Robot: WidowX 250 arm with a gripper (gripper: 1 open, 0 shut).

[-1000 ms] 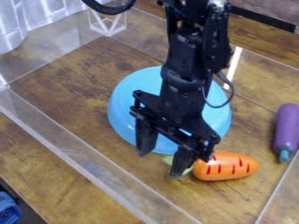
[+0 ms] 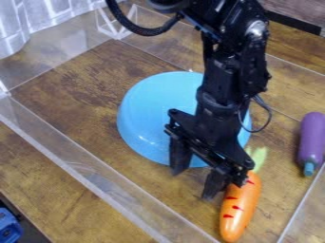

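Note:
The black gripper (image 2: pixel 203 171) hangs over the lower part of a blue round bowl (image 2: pixel 146 114), its fingertips low near the floor beside the toy carrot. The orange carrot (image 2: pixel 238 211) with red marks lies upright in the view below and right of the gripper, its green top partly hidden behind the fingers. Whether anything is between the fingers is not clear.
A purple eggplant (image 2: pixel 310 142) lies at the right edge. A clear plastic wall runs along the left and bottom, with a blue object (image 2: pixel 10 228) in the lower left corner. The wooden floor (image 2: pixel 70 81) left of the bowl is clear.
The carrot has swung from lying sideways under the gripper to pointing down toward the bottom of the view. The gripper has shifted slightly right and down.

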